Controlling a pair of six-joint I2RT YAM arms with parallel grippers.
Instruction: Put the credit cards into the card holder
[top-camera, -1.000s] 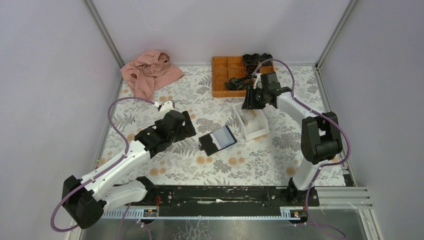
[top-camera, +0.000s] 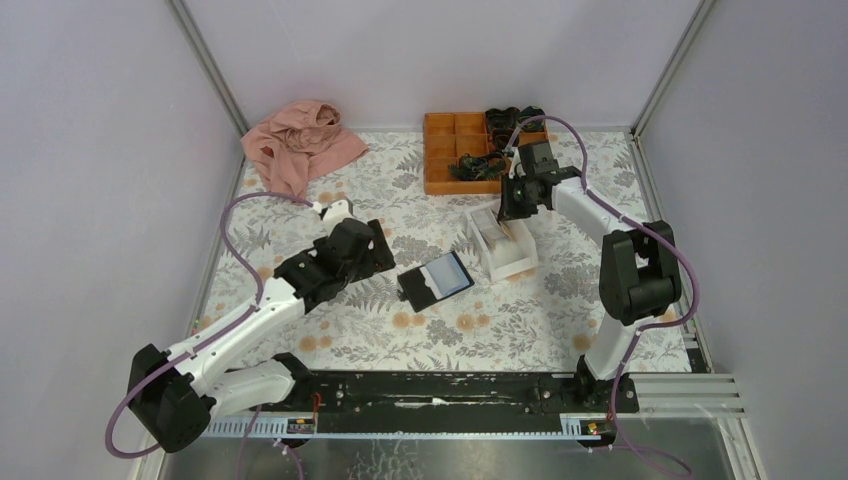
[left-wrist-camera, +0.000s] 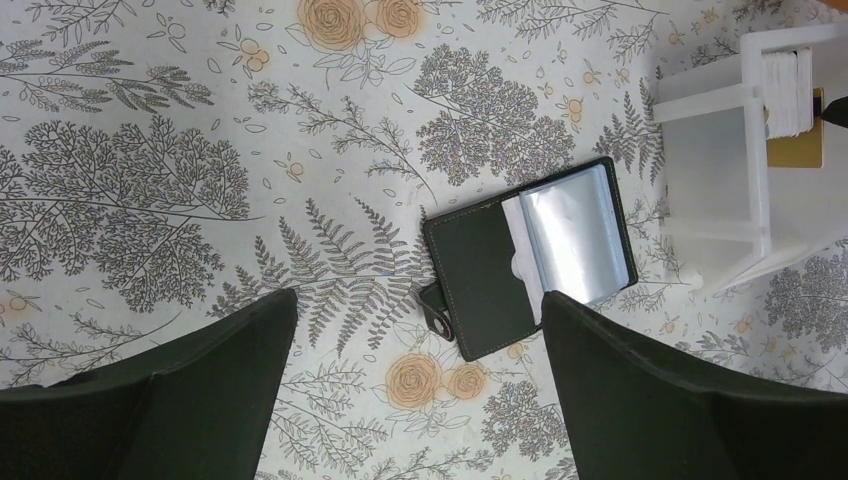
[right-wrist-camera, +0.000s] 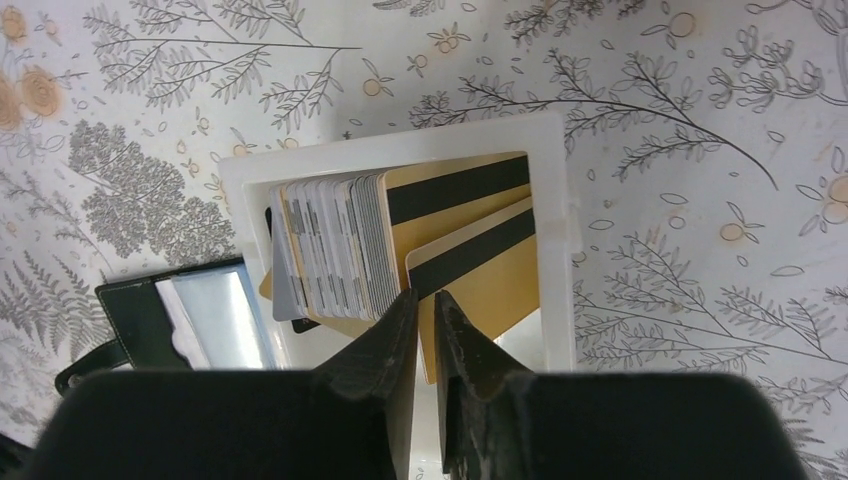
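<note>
The black card holder (top-camera: 419, 291) lies open on the table, a clear sleeve (left-wrist-camera: 572, 232) on its right half. To its right stands a white bin (top-camera: 518, 268) with a packed row of cards (right-wrist-camera: 335, 245) on edge. One gold card with a dark stripe (right-wrist-camera: 505, 275) leans apart from the row. My right gripper is in the bin, fingers narrowly parted, with that card's near edge in the gap; whether the fingers touch it cannot be made out. Above the table, left of the holder, my left gripper is open and empty.
An orange compartment tray (top-camera: 437, 160) with dark tangled items stands behind the bin. A pink cloth (top-camera: 300, 145) is heaped at the back left. The patterned table in front of the holder is clear.
The right gripper's fingers have drawn closer together and shifted slightly right over the bin. My left arm has moved a little to the right. The holder and bin stay put.
</note>
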